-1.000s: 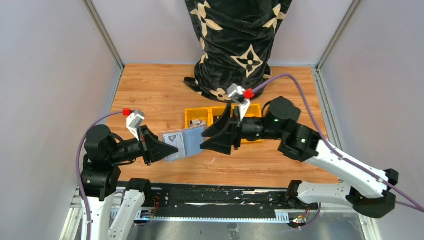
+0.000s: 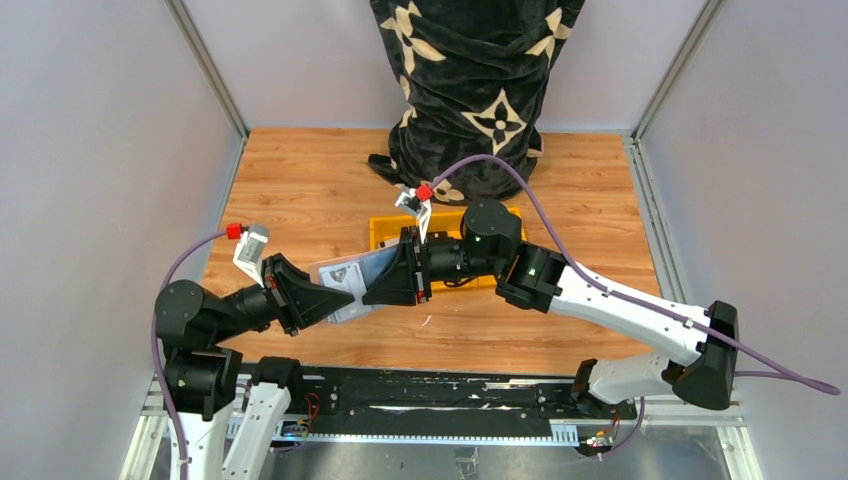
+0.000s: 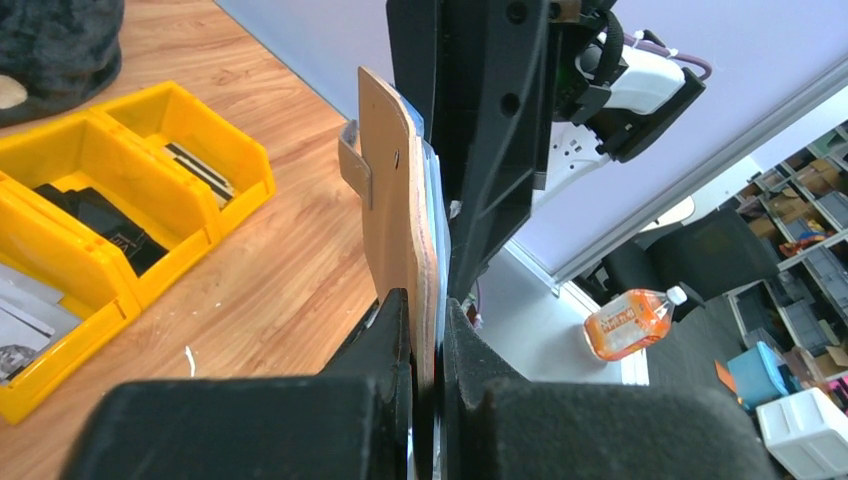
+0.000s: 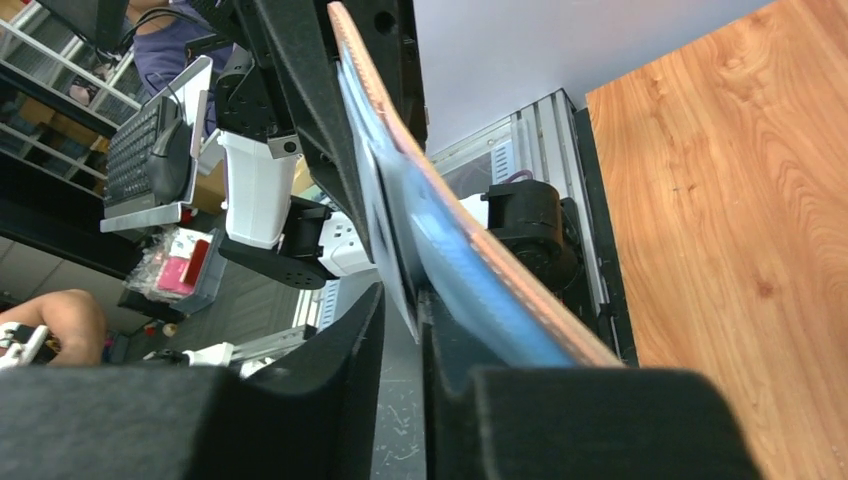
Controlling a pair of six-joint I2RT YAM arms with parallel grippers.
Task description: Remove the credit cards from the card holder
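The card holder (image 2: pixel 325 276) is held up between both arms, brown outside with light-blue clear sleeves inside. A card with a portrait (image 2: pixel 343 275) shows in a sleeve in the top view. My left gripper is shut on the holder, seen edge-on in the left wrist view. At its other side, my right gripper is part open. A thin whitish edge (image 4: pixel 398 265) runs down to the gap between the right fingertips, with the blue sleeve (image 4: pixel 470 270) beside it over the right finger. Whether that edge is a card or a sleeve, I cannot tell.
Below and behind the arms stands a yellow compartment bin (image 3: pixel 150 290) with dark and grey items inside. Dark patterned cloth (image 2: pixel 460 80) hangs at the back. A small white scrap (image 2: pixel 427 320) lies on the table, whose front and right areas are clear.
The right gripper has moved left, from the holder's right edge to over its sleeves near the left fingertips, and its finger gap has narrowed. The left gripper shifted slightly, still holding the holder.
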